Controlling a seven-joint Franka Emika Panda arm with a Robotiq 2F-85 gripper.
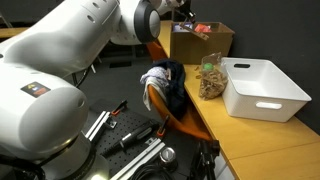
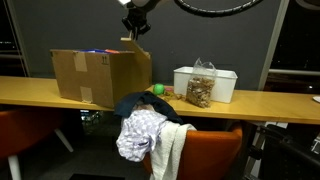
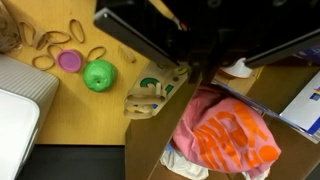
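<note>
In the wrist view, a beige packet with a green mark (image 3: 150, 92) runs up to the fingertips of my gripper, which is shut on it. The fingers are dark and partly blend into the arm. In exterior view 2, the tan packet (image 2: 134, 46) hangs below the gripper, at the upper edge of the cardboard box (image 2: 82, 78). Inside the box, a pink and orange bag (image 3: 228, 132) shows in the wrist view.
On the table lie a green ball (image 3: 99, 75), a purple lid (image 3: 70, 60) and several loose bands. Closer stand a clear bag of brown pieces (image 1: 212, 78) and a white bin (image 1: 264, 90). An orange chair (image 2: 205, 155) with clothes stands before the table.
</note>
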